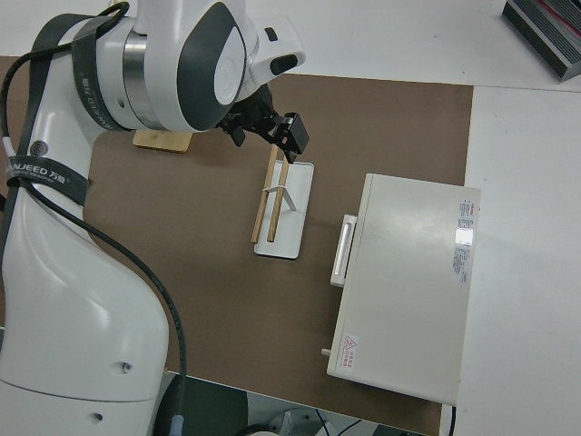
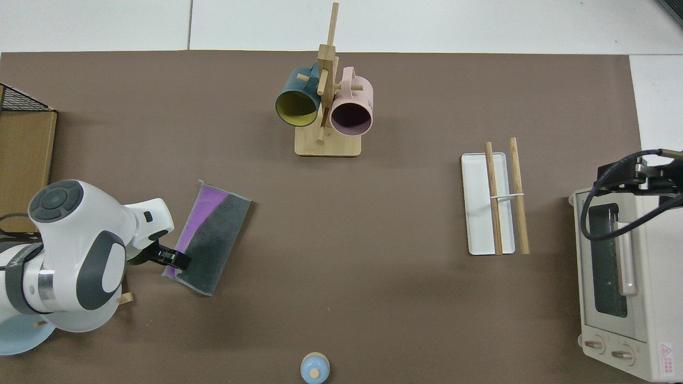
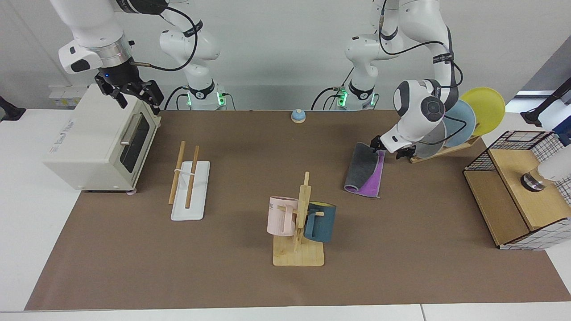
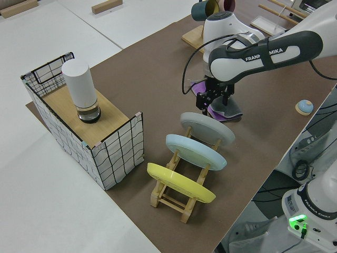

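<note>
A purple and grey cloth (image 2: 216, 243) lies on the brown mat. My left gripper (image 2: 179, 259) is over the cloth's lower left part; in the right view it points down at the cloth (image 4: 224, 108). Whether its fingers are open or shut is hard to make out. My right gripper (image 1: 286, 136) hangs high near the white oven (image 1: 404, 291); whether it is open or shut is unclear.
Plates (image 4: 179, 182) stand in a rack beside a wire shelf box (image 2: 25, 147). A mug tree with a teal mug (image 2: 295, 102) and pink mug (image 2: 352, 105), a white tray with sticks (image 2: 477, 205) and a small blue object (image 2: 315, 368) stand around open mat.
</note>
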